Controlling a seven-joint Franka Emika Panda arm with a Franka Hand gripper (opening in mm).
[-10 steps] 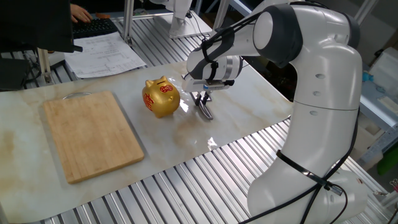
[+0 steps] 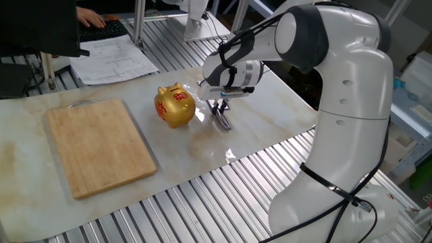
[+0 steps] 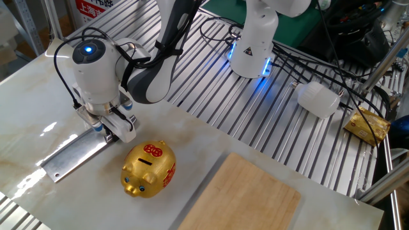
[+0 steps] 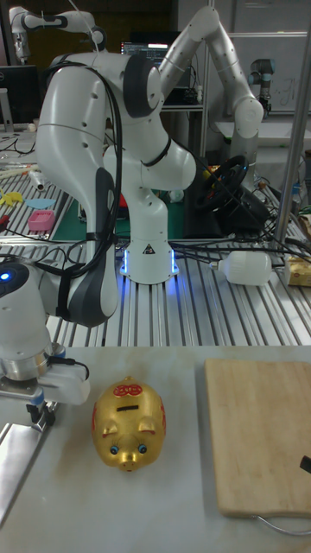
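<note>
A flat silver metal blade (image 3: 77, 154), with a small hole near its far corner, extends out from under my gripper (image 3: 114, 133). In the third exterior view the blade (image 4: 16, 460) appears at the lower left edge, just below the gripper (image 4: 37, 413). From the first exterior view, my gripper (image 2: 219, 106) points down at the table, right of the gold piggy bank (image 2: 175, 106), with shiny metal (image 2: 223, 121) directly beneath it. The gripper's body covers the meeting of fingertips and blade, so whether they grip it cannot be told. The piggy bank stands upright, apart from the gripper.
A wooden cutting board (image 2: 101, 147) with a metal loop handle lies on the marble-like tabletop, on the piggy bank's other side from my gripper. Slatted metal rails (image 2: 202, 202) border the tabletop. Papers (image 2: 111, 61) lie behind, near a person's hand at a keyboard.
</note>
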